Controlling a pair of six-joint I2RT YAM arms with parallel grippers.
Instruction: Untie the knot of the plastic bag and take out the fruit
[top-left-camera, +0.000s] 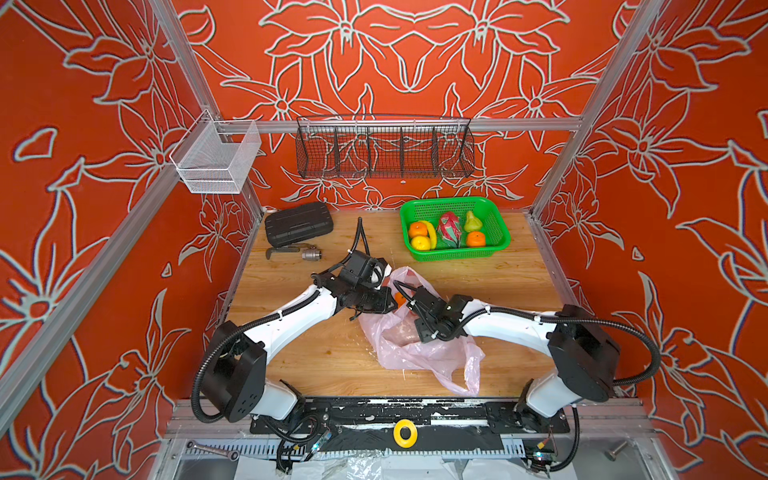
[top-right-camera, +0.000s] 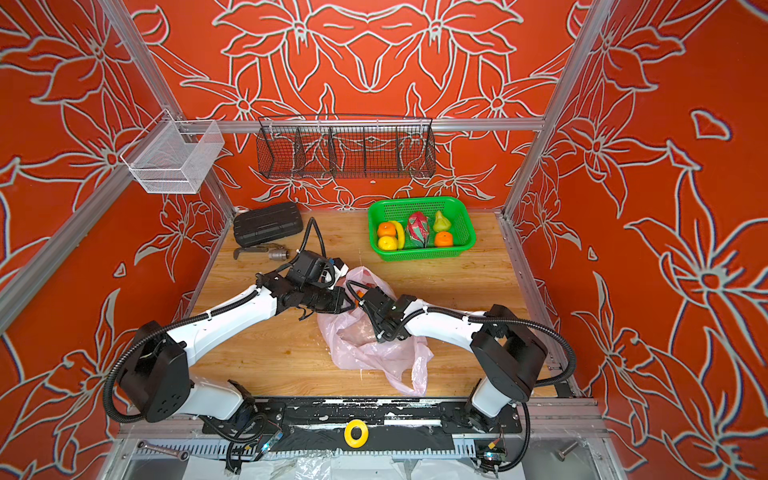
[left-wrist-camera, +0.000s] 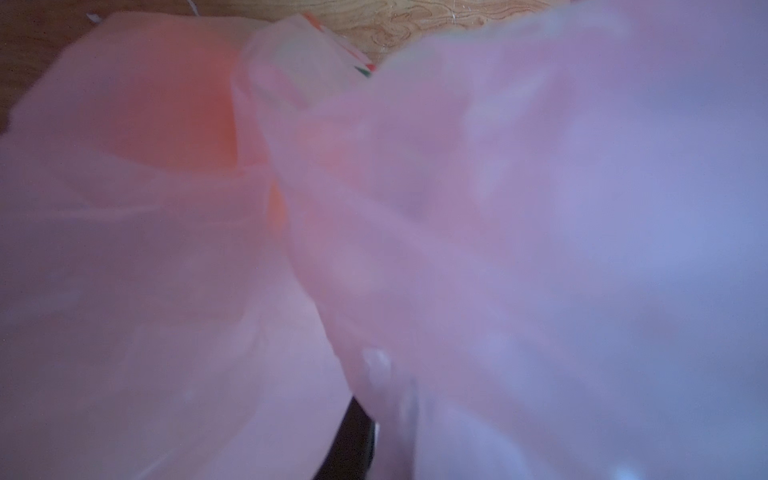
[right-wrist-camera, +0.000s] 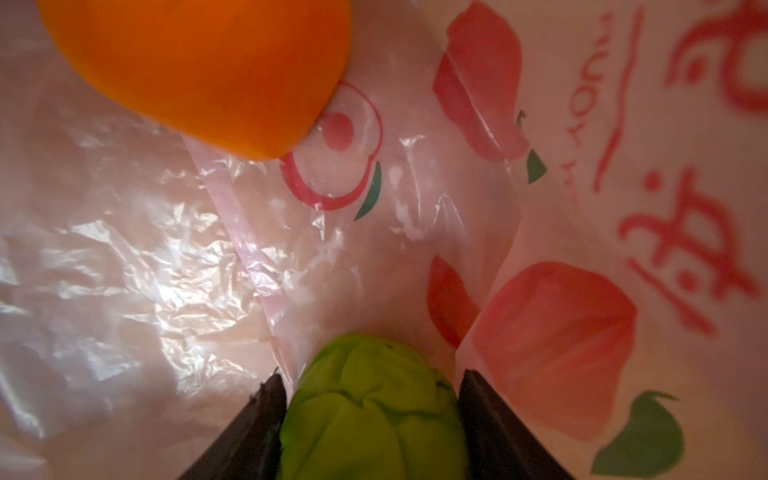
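The pink plastic bag lies with its mouth spread in the middle of the table. My left gripper is shut on the bag's edge; in the left wrist view, pink film covers most of one dark finger. Inside the bag, my right gripper has its fingers apart on either side of a bumpy green fruit. Whether both pads press on it cannot be told. An orange fruit rests in the bag farther off. From above, the right arm largely hides the bag's inside.
A green basket holding several fruits stands at the back right. At the back left lie a black case and a metal tool. Bare table shows behind the bag and to its left.
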